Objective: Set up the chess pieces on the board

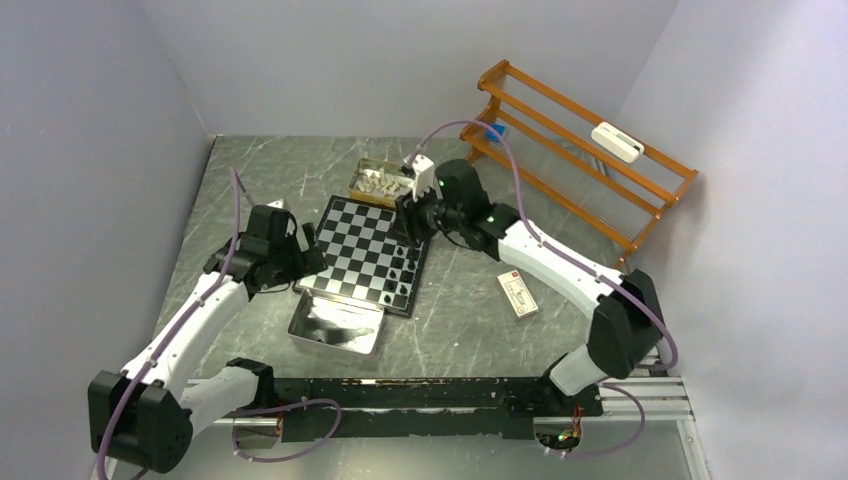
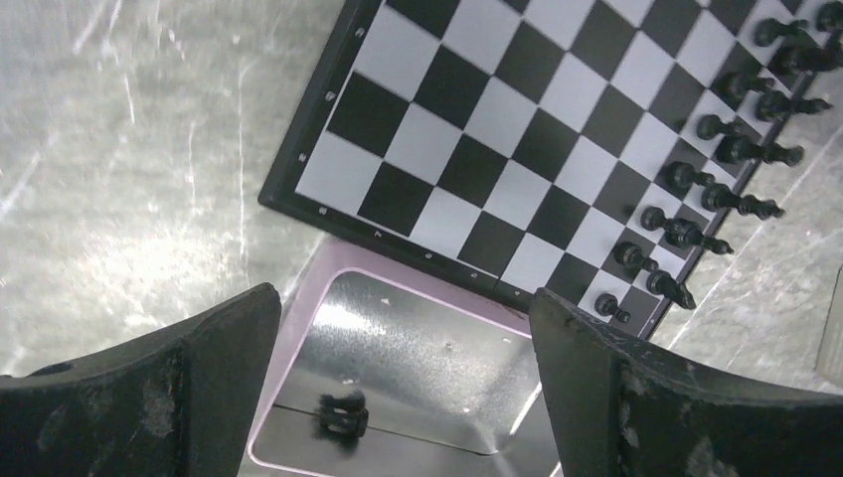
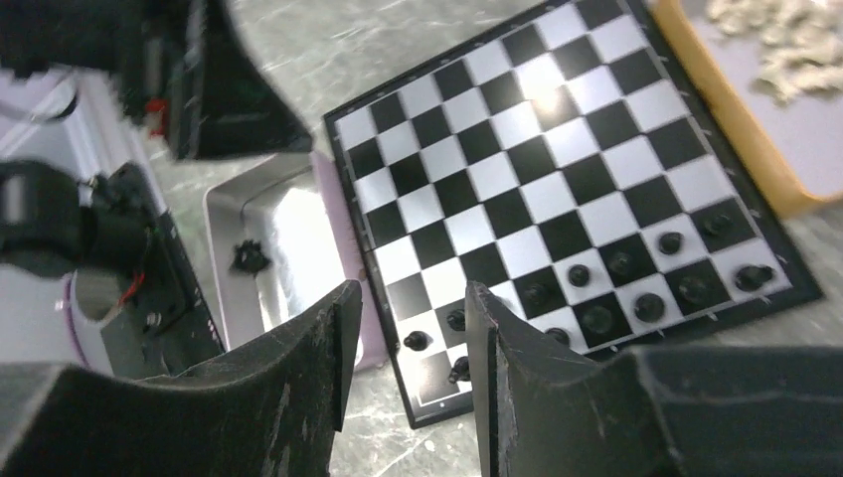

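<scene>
The chessboard (image 1: pixel 355 245) has black pieces along its right side, pawns and taller pieces in two lines, seen clearly in the left wrist view (image 2: pixel 736 149). My left gripper hangs open and empty over the board's left edge and the metal tray. That tray (image 1: pixel 335 345) holds a dark piece (image 2: pixel 343 417). My right gripper is raised over the board's upper right area; its fingers are slightly apart in the right wrist view, with nothing visible held between them. A gold tray (image 1: pixel 375 195) behind the board holds white pieces (image 3: pixel 795 70).
A wooden rack (image 1: pixel 580 180) stands at the back right with a white item on it. A small box (image 1: pixel 518 295) lies on the right of the table. Bare table surrounds the board at left and right.
</scene>
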